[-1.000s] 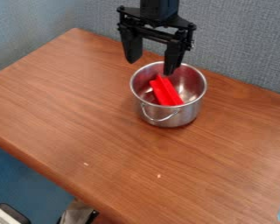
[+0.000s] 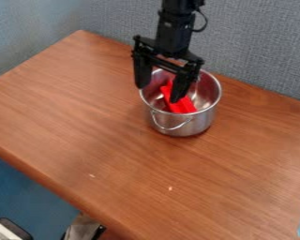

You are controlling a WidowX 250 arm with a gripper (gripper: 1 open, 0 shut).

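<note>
A steel pot (image 2: 180, 122) with a wire handle sits on the wooden table at the upper right. Red objects (image 2: 183, 107) lie inside it. My black gripper (image 2: 159, 88) is open, its fingers reaching down over the pot's rim, one at the left side and one over the red objects. Whether either finger touches them I cannot tell.
The wooden table (image 2: 78, 112) is clear to the left and in front of the pot. A grey padded wall stands behind it. Blue floor shows past the near left edge.
My gripper has come down closer to the pot. The pot appears to stand in the same place.
</note>
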